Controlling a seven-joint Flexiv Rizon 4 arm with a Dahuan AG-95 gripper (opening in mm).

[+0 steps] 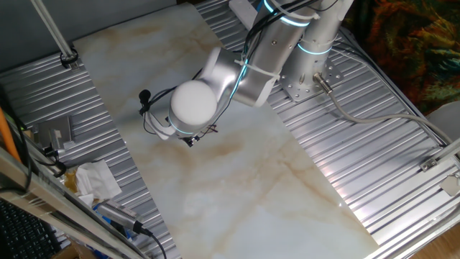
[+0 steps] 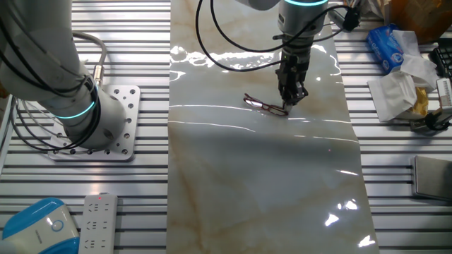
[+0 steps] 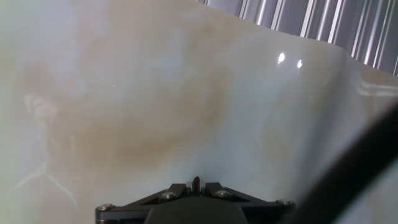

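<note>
A pair of thin, dark reddish-framed glasses (image 2: 265, 106) shows beside the fingertips of my gripper (image 2: 293, 97), over the marbled sheet (image 2: 261, 169). One end of the frame meets the fingertips, and the rest reaches out to the left in that view. In the wrist view my gripper is closed up around a small dark tip that pokes out between its fingers. The remainder of the glasses is hidden there. From exterior view 1, a bit of the glasses (image 1: 212, 130) peeks out under the arm's rounded wrist. Any gap beneath them is hard to judge.
Bare marbled sheet surrounds the gripper, with ribbed metal table (image 1: 381, 144) beyond its edges. A blue packet (image 2: 385, 48) and white tissue (image 2: 392, 95) lie off one side. A power strip (image 2: 98, 222) sits near the arm's base. Loose cables hang around the wrist.
</note>
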